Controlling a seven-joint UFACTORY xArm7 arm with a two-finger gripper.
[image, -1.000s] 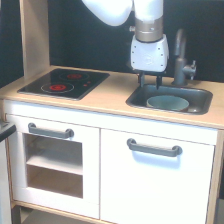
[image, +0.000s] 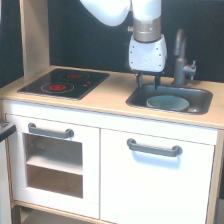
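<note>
Over the back left part of the sink hangs my gripper (image: 148, 80). Its dark fingers point down and stand apart, with nothing seen between them. A round teal-grey dish (image: 168, 103) lies in the dark sink basin (image: 201, 101), below and to the right of the fingertips. From this single angle the exact height of the gripper over the basin is hard to judge.
A dark faucet (image: 181, 62) rises behind the sink, close to the gripper's right. The black stovetop (image: 64, 83) lies at the left, with bare wooden counter (image: 110, 92) between it and the sink. Below are the oven door (image: 88, 158) and a white cabinet door (image: 152, 185).
My gripper has shifted slightly left. Its fingers were apart before as well. The dish has stayed in the sink.
</note>
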